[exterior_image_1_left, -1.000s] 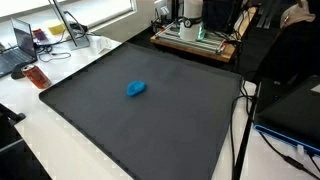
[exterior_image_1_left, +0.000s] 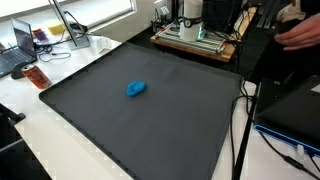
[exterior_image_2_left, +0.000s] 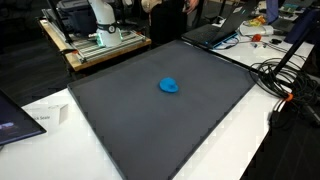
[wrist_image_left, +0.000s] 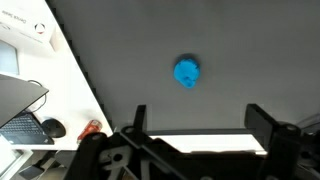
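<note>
A small bright blue object (exterior_image_1_left: 136, 88) lies alone on the dark grey mat (exterior_image_1_left: 150, 125). In exterior view 2 the same blue object (exterior_image_2_left: 168, 85) is near the mat's middle, apart from every edge. From above, the wrist view shows the blue object (wrist_image_left: 187, 71) as a rounded shape, a little beyond the fingertips in the picture. My gripper is open, its two dark fingers spread wide with nothing between them. I cannot make out the gripper clearly in the exterior views.
An orange-red can (exterior_image_1_left: 36, 76) and a laptop (exterior_image_1_left: 24, 38) stand on the white table beside the mat. Black cables (exterior_image_2_left: 285, 80) run along one side. A person's hand (exterior_image_1_left: 300, 34) shows at the upper right. The rest of the mat is bare.
A person's hand has come further into exterior view 1 at the upper right. The blue object and the mat have stayed where they were.
</note>
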